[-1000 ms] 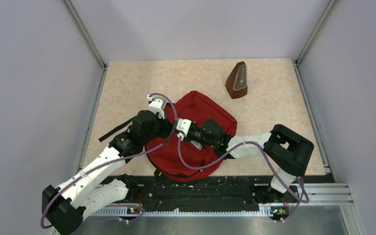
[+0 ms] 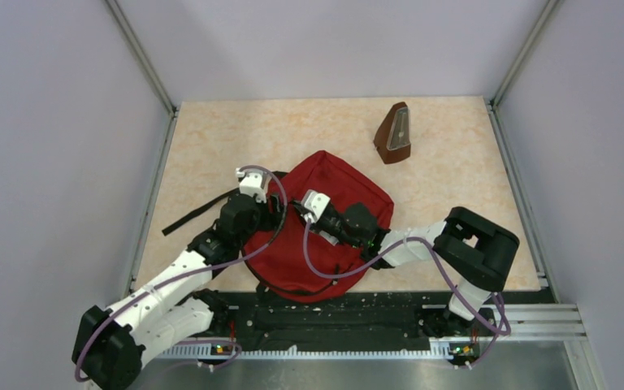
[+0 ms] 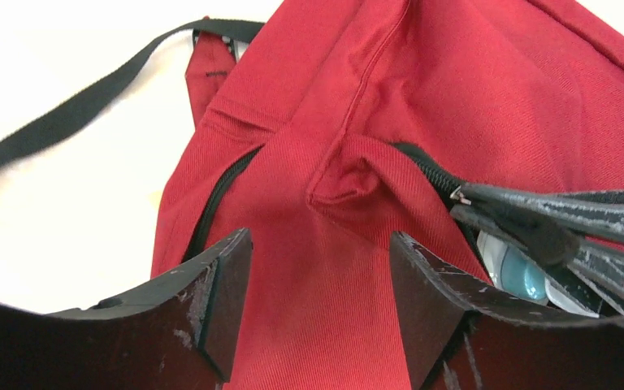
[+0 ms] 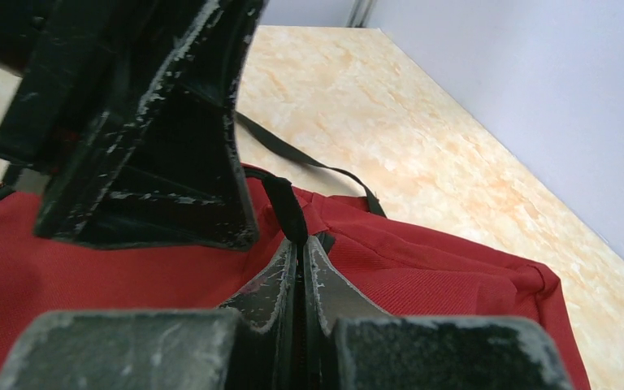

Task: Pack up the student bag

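Observation:
The red bag lies on the table beneath both grippers, with black zippers and straps. In the left wrist view a zipper runs beside a folded red flap, and a pale blue and white item shows inside. My left gripper hangs over the red cloth, fingers apart with nothing between them. My right gripper is shut at the zipper line, its tips at a short black strip, apparently a zipper pull or tape. Its tips also show at the zipper in the left wrist view.
A brown case with a grey panel stands at the back right. A black strap extends onto the table at the left. The back and right of the tabletop are mostly clear.
My left gripper has moved back toward the front left. My right gripper has shifted slightly to the right and toward the back.

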